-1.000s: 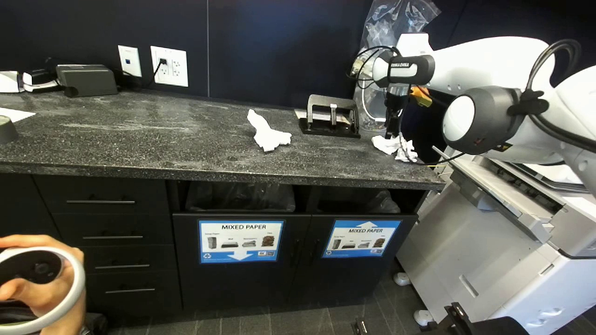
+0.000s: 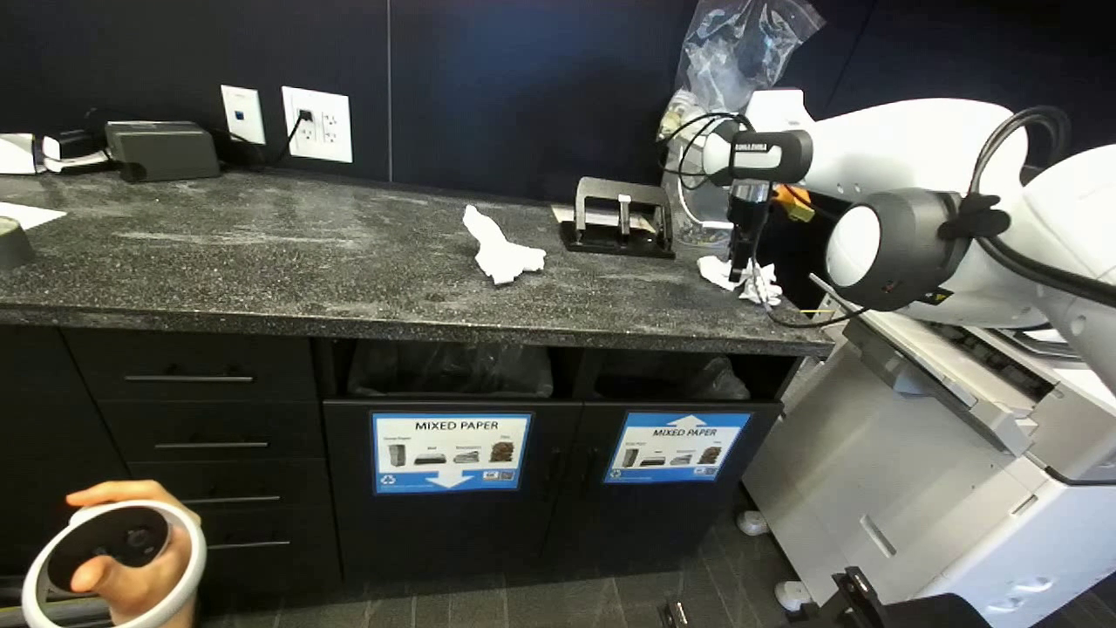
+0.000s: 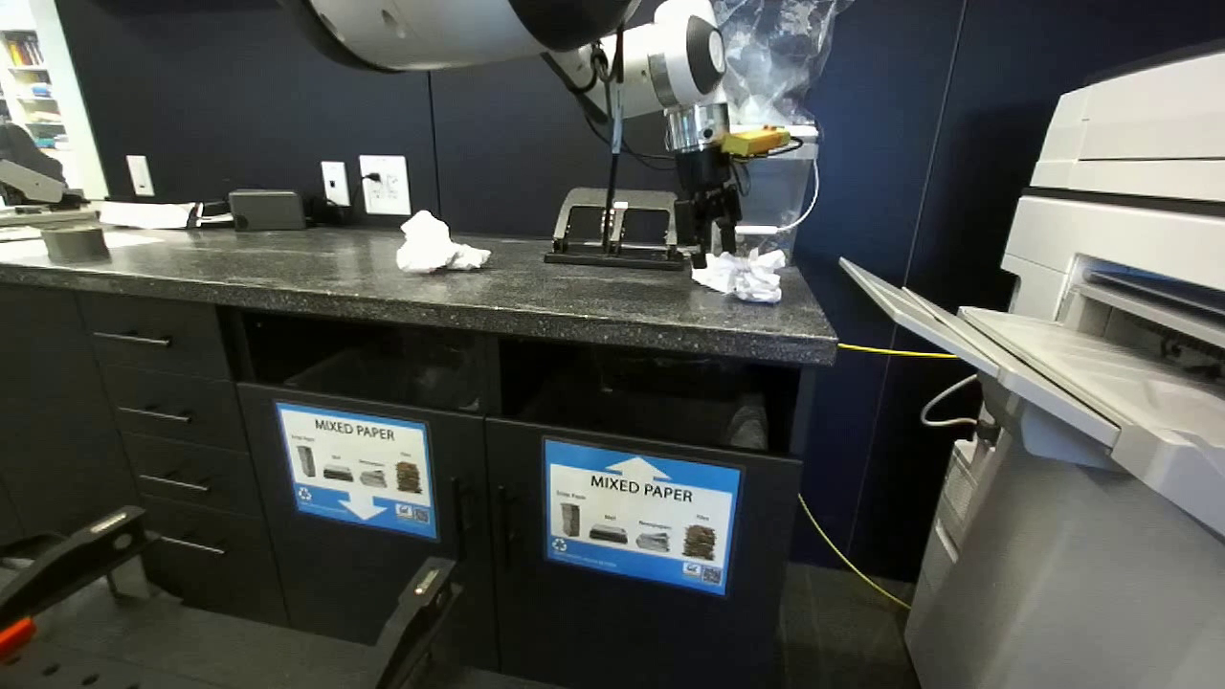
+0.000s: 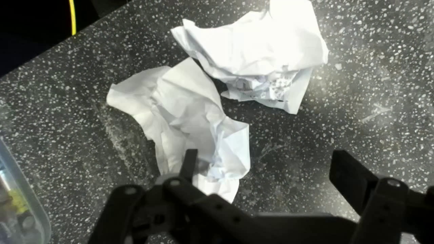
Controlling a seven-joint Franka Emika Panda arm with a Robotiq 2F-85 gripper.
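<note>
Two crumpled white papers lie close together under the arm in the wrist view: a nearer one [image 4: 185,107] and a farther one [image 4: 260,44]. My gripper is open, with bare counter showing between much of its fingers. Its left fingertip [image 4: 189,162] overlaps the lower part of the nearer paper; whether they touch, I cannot tell. In the second exterior view, the gripper [image 3: 712,247] points down at the white papers [image 3: 752,279] near the counter's right end. Another crumpled paper [image 2: 502,251] sits apart, around the counter's middle.
A black hole punch [image 2: 622,225] stands left of the gripper. Behind is a clear container [image 3: 771,207] with a plastic bag. Bin openings [image 2: 450,368] lie below the counter front. A printer [image 2: 921,460] stands at right; the left counter is largely free.
My gripper has come down closer to the papers at the counter's right end. The papers there look nearly unmoved. A person's hand holding a controller has shifted right at the lower left.
</note>
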